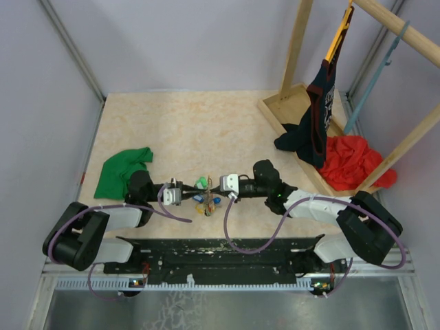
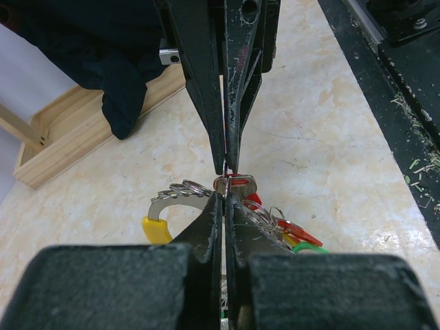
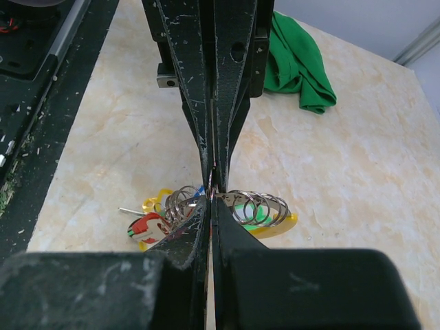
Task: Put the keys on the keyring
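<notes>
My left gripper (image 1: 201,191) and right gripper (image 1: 216,188) meet tip to tip at the lower middle of the table. Both are shut, and thin metal shows at their tips, too small to tell which hand grips it. Around that point is a bunch of keys and rings: a silver piece with a yellow end (image 2: 157,229), wire rings (image 3: 265,209), red-capped keys (image 2: 300,233) and a green piece (image 2: 309,249). Whether any key is threaded on a ring at the fingertips cannot be made out.
A green cloth (image 1: 120,172) lies at the left. At the right stands a wooden frame (image 1: 285,103) with dark hanging fabric (image 1: 316,117) and red cloth (image 1: 352,161). The back middle of the table is clear. A dark edge (image 1: 227,256) runs along the front.
</notes>
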